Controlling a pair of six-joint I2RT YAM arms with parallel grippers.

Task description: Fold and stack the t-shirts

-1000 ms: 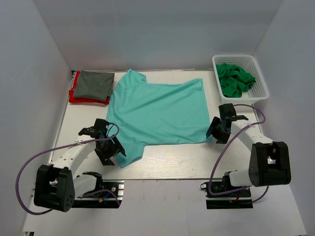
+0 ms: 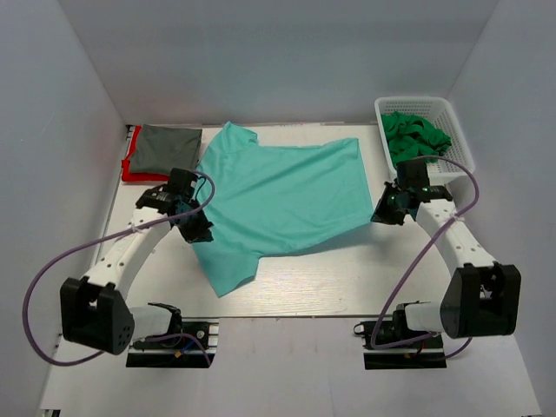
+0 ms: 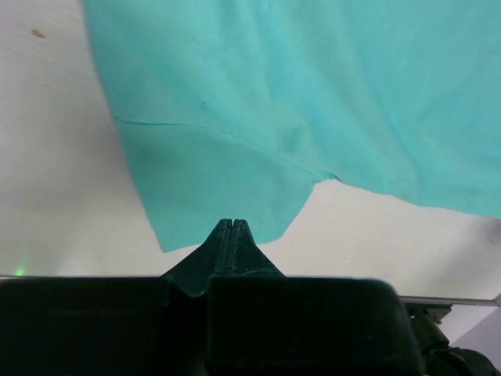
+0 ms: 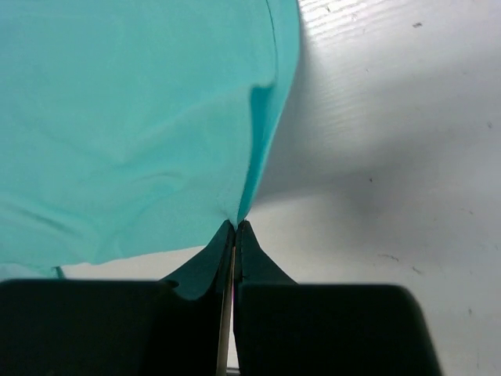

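Note:
A teal T-shirt [image 2: 287, 187] is spread over the middle of the table, its lower-left sleeve [image 2: 228, 271] lying flat toward the front edge. My left gripper is shut with nothing between its fingertips. In the left wrist view the sleeve corner [image 3: 196, 192] lies on the table below and beyond those tips, outside them. At the shirt's right corner, my right gripper is shut on the cloth, which rises off the table and stretches to the fingertips.
A folded dark grey shirt [image 2: 163, 151] lies on a folded red one [image 2: 139, 176] at the back left. The white basket [image 2: 462, 149] at the back right holds green cloth [image 2: 413, 142]. Bare table [image 2: 334, 291] shows along the front.
Both grippers have gone from open to shut. My left gripper missed the T-shirt's lower-left sleeve, its fingers coming together without catching any of the cloth. The left rose and moved back from the front edge, leaving the sleeve lying there; the right lifted its shirt corner off the table.

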